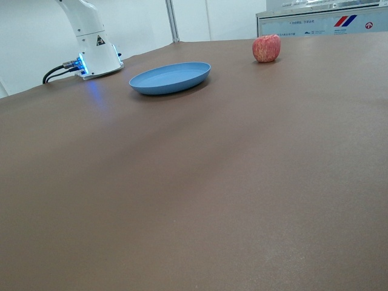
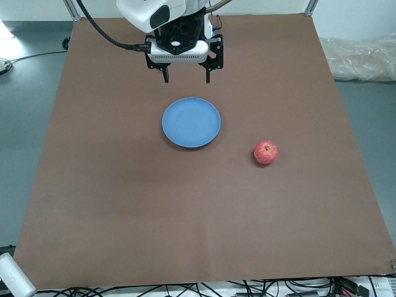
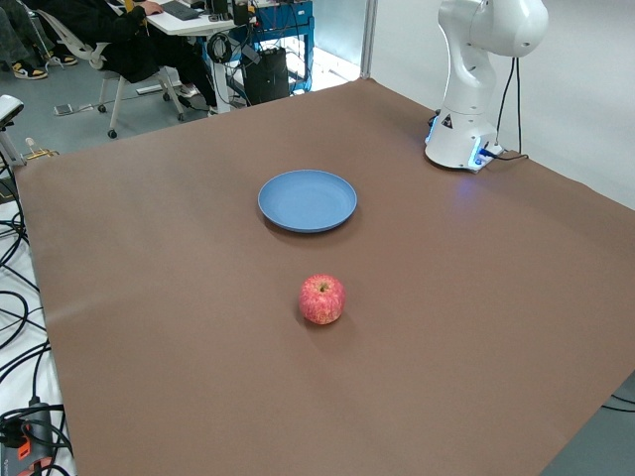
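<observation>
A blue plate (image 2: 191, 122) lies flat near the middle of the brown table (image 2: 185, 204), and appears also in the top view (image 1: 170, 77) and right view (image 3: 307, 201). A red apple (image 2: 265, 152) rests on the table beside the plate, apart from it, also seen in the top view as the red apple (image 1: 266, 48) and in the right view as the apple (image 3: 321, 298). The white robot arm (image 3: 476, 79) stands at the table's far end. Its black mount shows at the top of the left view, above the plate; it holds a gripper's two black fingers, spread apart.
The table is otherwise bare, with wide free room around plate and apple. Cables run along one outer edge. In the right view a seated person (image 3: 129, 40) is at a desk beyond the table. A plastic-wrapped bundle (image 2: 359, 59) lies off the table in the left view.
</observation>
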